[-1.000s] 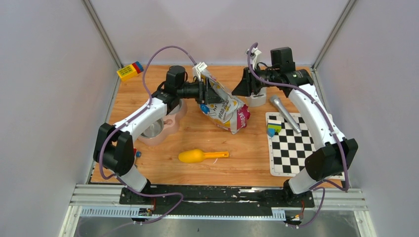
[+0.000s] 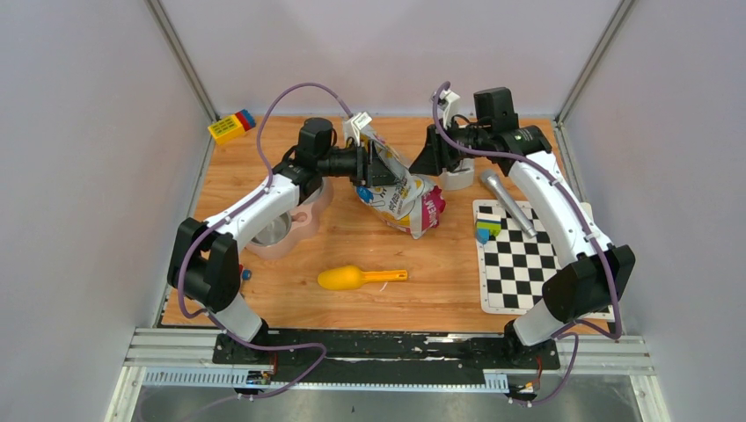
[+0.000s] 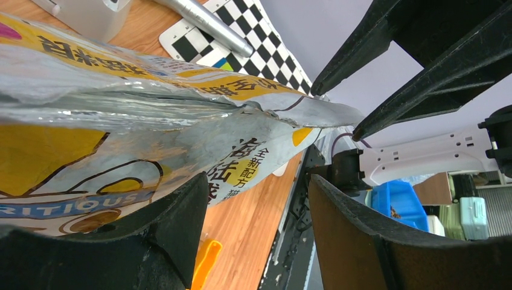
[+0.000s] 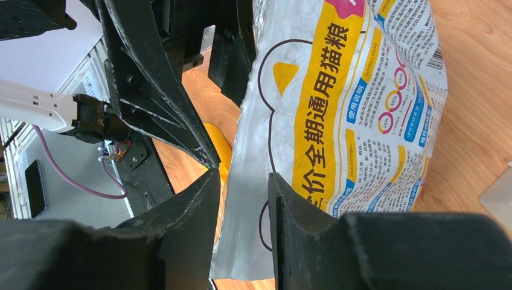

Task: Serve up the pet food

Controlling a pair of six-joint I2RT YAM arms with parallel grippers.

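Observation:
A white and yellow pet food bag (image 2: pixel 406 204) stands in the middle of the table, its upper edge between my two arms. In the left wrist view, my left gripper is open, with the bag's printed side reaching into the space between its fingers. My right gripper is part open in the right wrist view, and the bag's silvery edge runs between its fingers with a gap showing. On the table in front lies a yellow scoop (image 2: pixel 343 278). A pink feeder (image 2: pixel 303 230) with metal bowls is partly hidden under the left arm.
On the right are a checkered board (image 2: pixel 515 272) with small blocks (image 2: pixel 488 227), and a grey tube (image 2: pixel 508 204). A white object (image 2: pixel 458 178) stands beneath the right arm. Yellow, red and blue blocks (image 2: pixel 229 127) sit at the back left. Bare table surrounds the scoop.
My right gripper has come slightly down and left toward the bag's upper edge. The left arm has shifted only a little. Bag, scoop and feeder look unmoved.

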